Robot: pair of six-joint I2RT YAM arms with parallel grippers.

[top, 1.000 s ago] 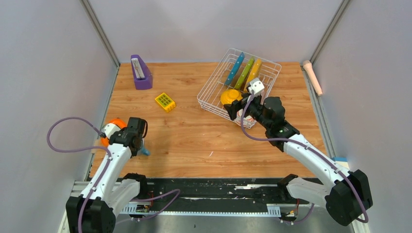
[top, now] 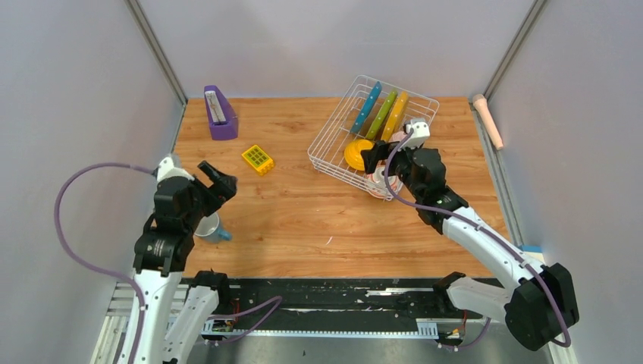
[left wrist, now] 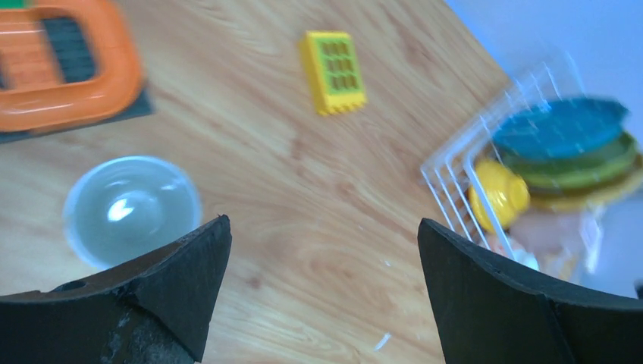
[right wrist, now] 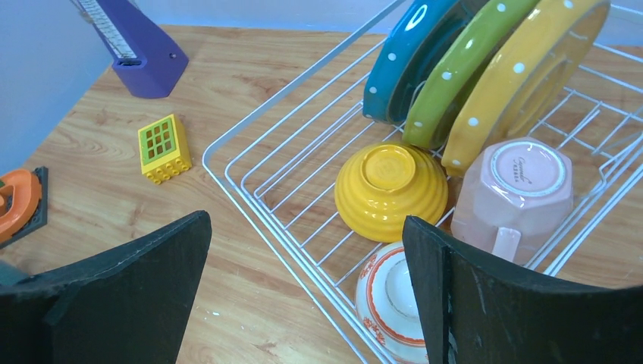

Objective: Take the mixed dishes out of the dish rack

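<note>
The white wire dish rack (top: 326, 152) stands at the back right of the table. Blue (right wrist: 394, 68), green (right wrist: 447, 83) and yellow (right wrist: 493, 98) plates lean upright in it. In front of them a yellow bowl (right wrist: 390, 189) lies upside down, beside a white bowl (right wrist: 390, 299) with a red rim pattern and a pinkish cup (right wrist: 519, 193). Above the rack's near side hangs my right gripper, open and empty. A light blue mug (left wrist: 133, 208) stands on the table at the left. My left gripper is open above the table near it, nothing between its fingers.
A yellow block (top: 258, 159) and a purple metronome-like object (top: 220, 114) lie at the back left. An orange-handled object (left wrist: 76, 76) sits by the mug. The middle of the table is clear.
My left gripper has lifted and swung away from over the mug, now pointing toward the table's back and middle. The right gripper has shifted slightly back and right over the rack.
</note>
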